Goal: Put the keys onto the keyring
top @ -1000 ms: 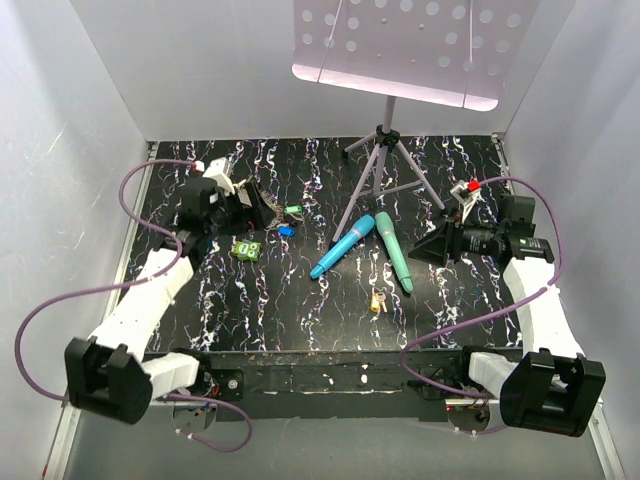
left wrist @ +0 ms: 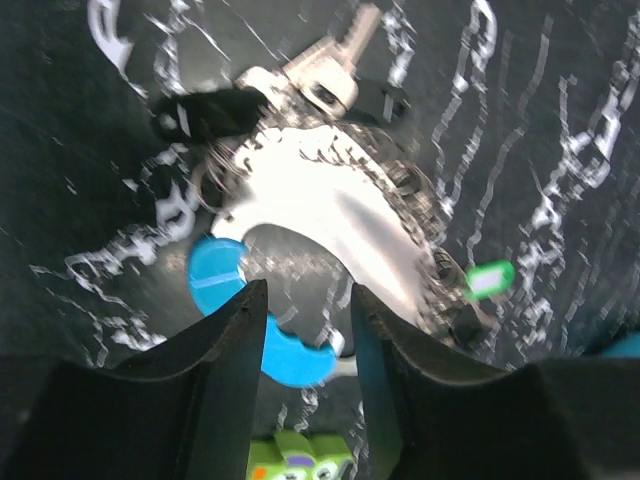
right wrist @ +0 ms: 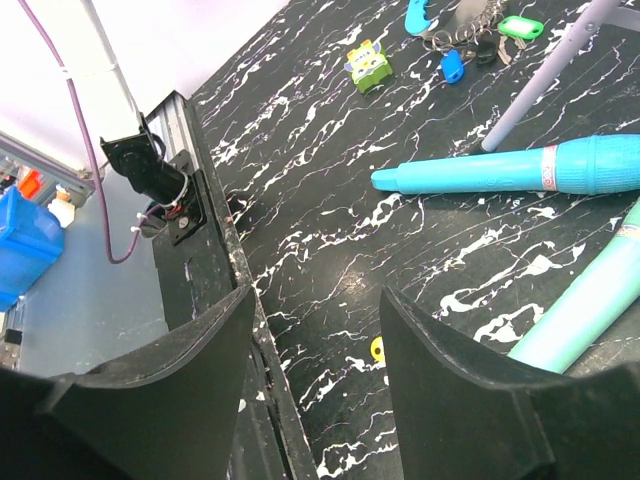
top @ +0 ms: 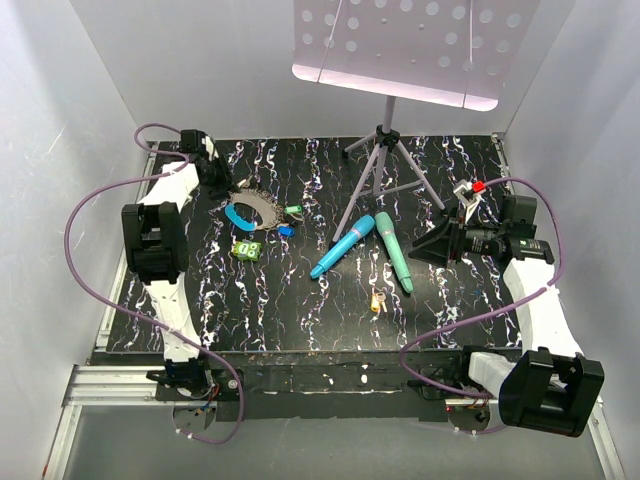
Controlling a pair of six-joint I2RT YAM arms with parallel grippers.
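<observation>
The keyring (top: 258,210), a pale curved band edged with chain, lies at the back left with keys and colored tags around it. Its blue curved piece (left wrist: 285,350) shows between and beyond the fingers of my left gripper, which is open and holds nothing. At the upper end of the band sits a metal key (left wrist: 335,75), with a green tag (left wrist: 489,279) on the other side. A loose key with an orange-yellow tag (top: 377,300) lies at the front right; only a yellow bit (right wrist: 377,349) shows beyond my right gripper, open and empty.
Blue (top: 342,246) and green (top: 393,252) tube-shaped objects lie mid-table. Behind them a music stand (top: 385,135) has its legs on the black marbled surface. A small green-yellow toy (top: 246,250) lies in front of the keyring. The front middle is clear.
My left arm has swung and drawn back toward the far left, uncovering more of the keyring. The right arm and the objects on the table have stayed put.
</observation>
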